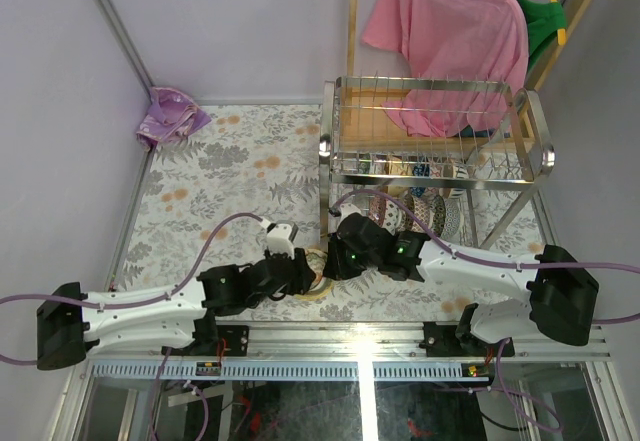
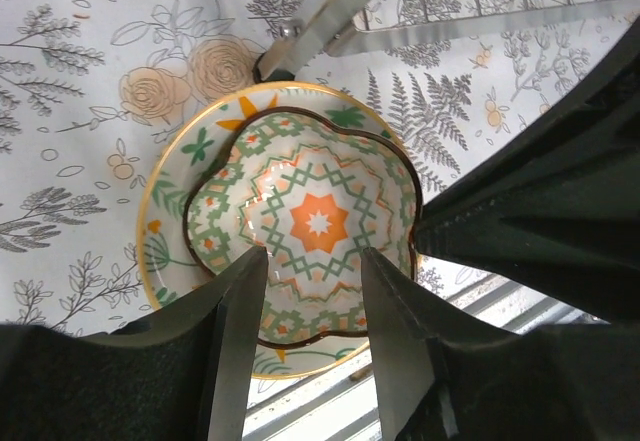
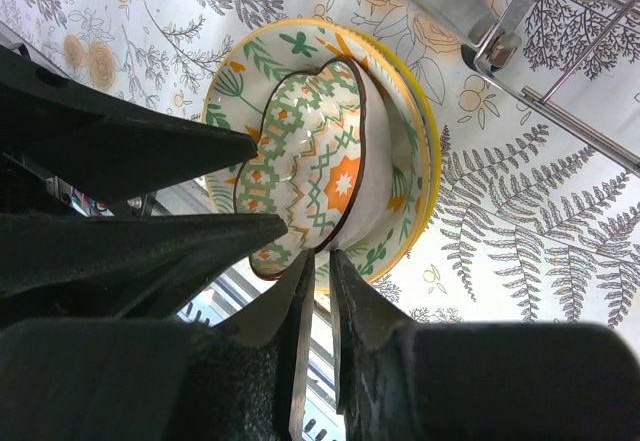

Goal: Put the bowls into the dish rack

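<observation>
A small wavy-rimmed bowl (image 2: 315, 211) with an orange star sits on a floral plate (image 2: 170, 231), with a yellow dish (image 3: 428, 161) beneath, at the rack's front left foot. My right gripper is shut on the bowl's rim; the bowl looks slightly tilted. My left gripper is open above the bowl's near side, nothing between its fingers. In the top view both grippers meet over the dishes, largely hiding them.
The steel dish rack (image 1: 326, 141) stands at the right, bowls and plates upright on its lower tier. A purple cloth (image 1: 170, 119) lies at the back left. The table's left part is clear.
</observation>
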